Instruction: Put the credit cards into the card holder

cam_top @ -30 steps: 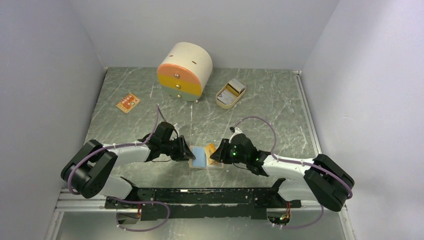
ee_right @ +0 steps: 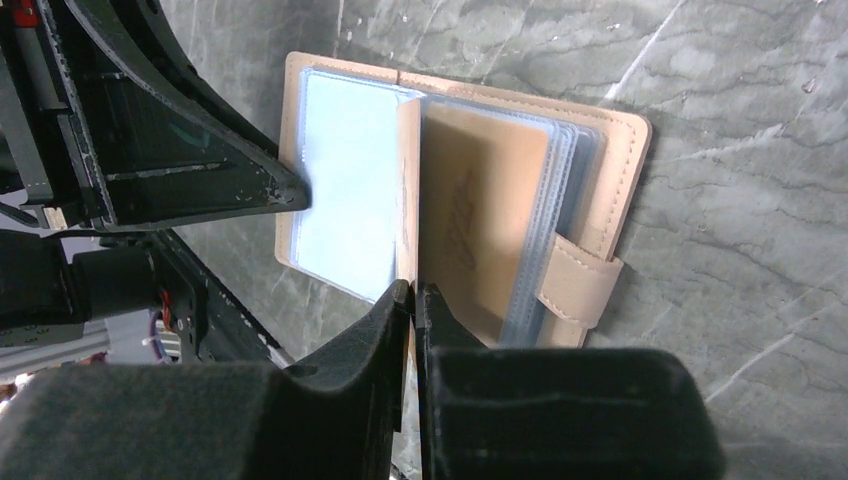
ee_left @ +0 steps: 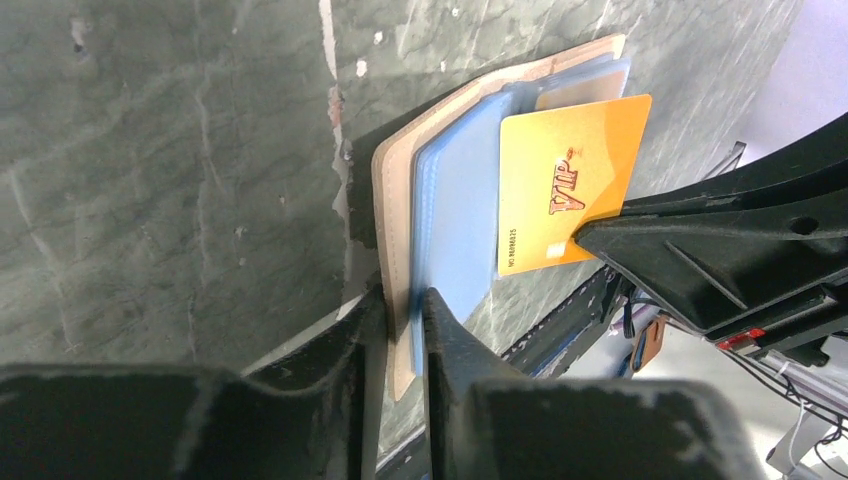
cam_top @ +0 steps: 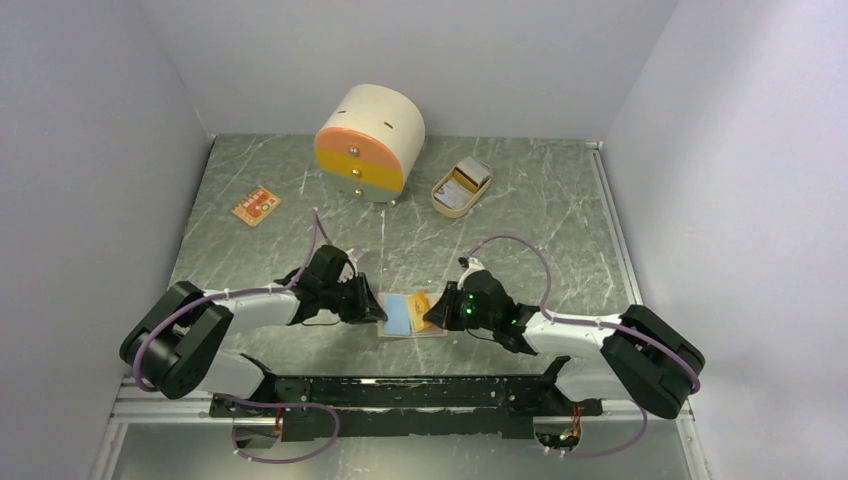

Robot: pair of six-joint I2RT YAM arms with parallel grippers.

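The card holder [cam_top: 395, 315] lies open near the table's front, its tan cover and clear blue sleeves showing in the right wrist view [ee_right: 600, 180]. A yellow VIP card [ee_left: 560, 170] stands against the sleeves in the left wrist view. My left gripper is at the holder's left edge, fingers close together around the cover and sleeve edge, slightly parted. My right gripper has its fingertips nearly together on the upright middle leaf with the card, whose far side is hidden in that view.
A rounded cabinet [cam_top: 370, 135] with coloured drawers stands at the back, beside an oval container [cam_top: 450, 200] holding cards. An orange printed card [cam_top: 255, 207] lies at the left. The right of the table is clear.
My right gripper has shifted very slightly at the holder, toward the front of the table. The left arm and the other objects look almost unchanged.
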